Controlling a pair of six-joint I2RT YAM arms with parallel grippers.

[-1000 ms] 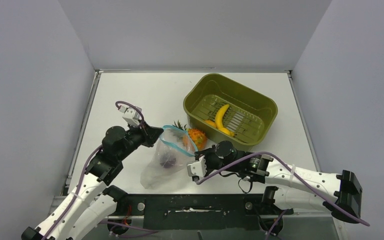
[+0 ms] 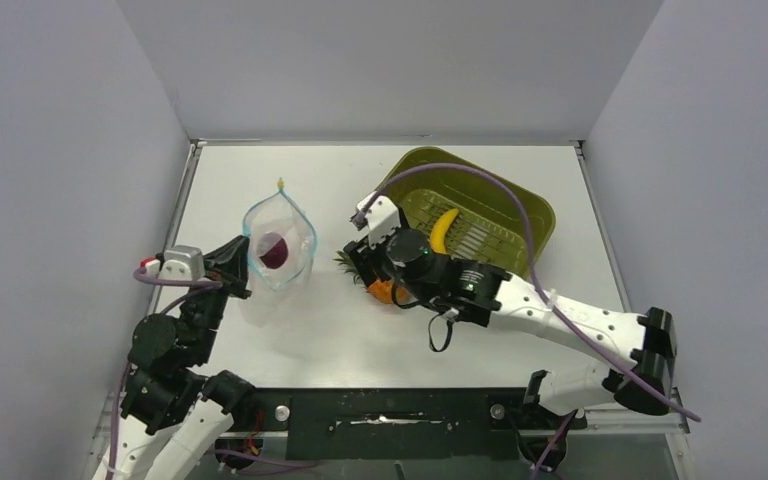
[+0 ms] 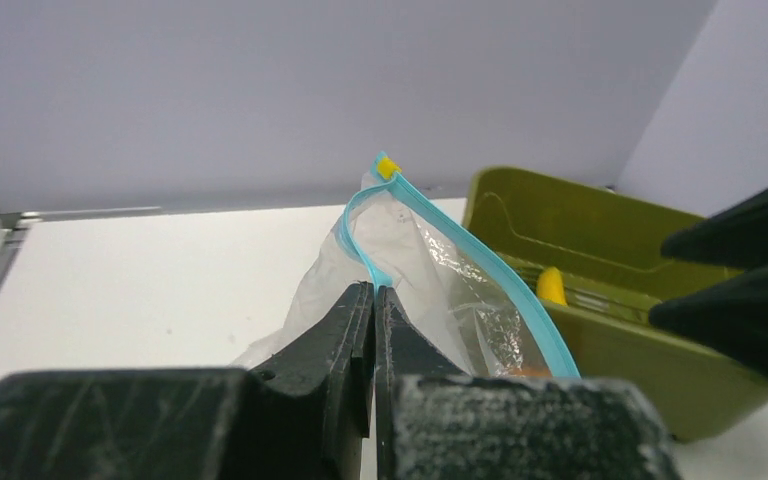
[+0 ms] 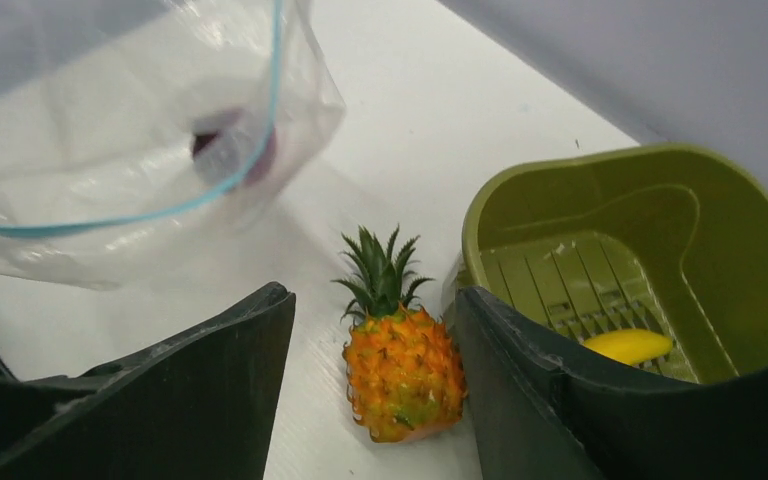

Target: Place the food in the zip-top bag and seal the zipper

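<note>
My left gripper is shut on the blue zipper edge of the clear bag (image 2: pixel 282 225), holding it up at the left; a dark purple item (image 2: pixel 273 250) shows inside. My right gripper stands part open above the pineapple (image 4: pixel 403 370), which lies on the table beside the green basket, with nothing between its fingers. A banana (image 2: pixel 443 228) lies in the green basket (image 2: pixel 520 200).
The basket takes up the back right of the white table. Grey walls bound the table at the back and sides. The front middle is mostly clear.
My left gripper has moved left with the bag, away from the pineapple. My right gripper has risen from the front and moved toward the back left, over the pineapple.
</note>
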